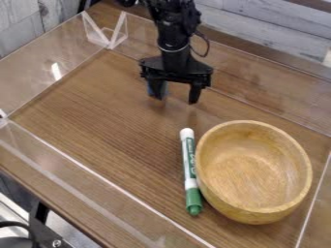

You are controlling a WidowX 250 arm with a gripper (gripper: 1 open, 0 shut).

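Note:
A black robot arm reaches down at the back centre of the wooden table, and its gripper (175, 89) is low near the tabletop. A small blue object is behind the finger on the left, mostly hidden; the fingers do not hold it. A white marker with green cap lies lengthwise at the front right, beside a large beige round bowl (255, 194).
A clear plastic stand (106, 31) is at the back left. The left and middle of the table (91, 145) are bare. Pale raised edges border the table.

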